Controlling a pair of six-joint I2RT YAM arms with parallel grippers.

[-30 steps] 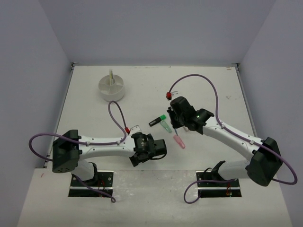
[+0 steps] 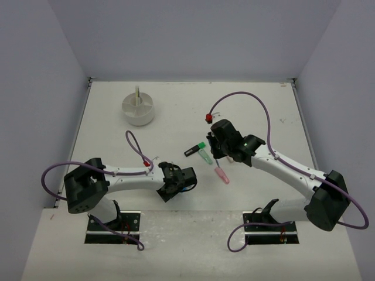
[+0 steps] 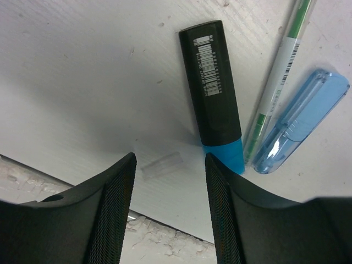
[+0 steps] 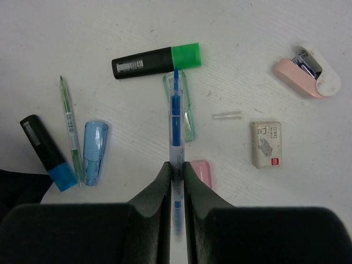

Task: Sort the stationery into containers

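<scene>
In the left wrist view my left gripper is open above the table, nothing held. Just beyond its right finger lies a black marker with a blue cap (image 3: 212,88). A green-and-white pen (image 3: 275,82) and a light-blue capped item (image 3: 302,121) lie beside it. My right gripper is shut on a blue pen (image 4: 176,126), which points away from the fingers. Beneath lie a black highlighter with a green cap (image 4: 148,61), a green clear item (image 4: 188,110) and a pink item (image 4: 202,171). A round white divided container (image 2: 137,120) stands at the far left, something upright in it.
On the right lie a boxed eraser (image 4: 267,146), a small clear piece (image 4: 227,115) and a pink-and-white item (image 4: 309,71). Another faint clear strip (image 3: 162,166) lies below my left gripper. The table's back half is mostly free right of the container.
Compared with a second ago, my left gripper stands further left, low over the front of the table; lately it has edged slightly left. The right arm stays still with the pen.
</scene>
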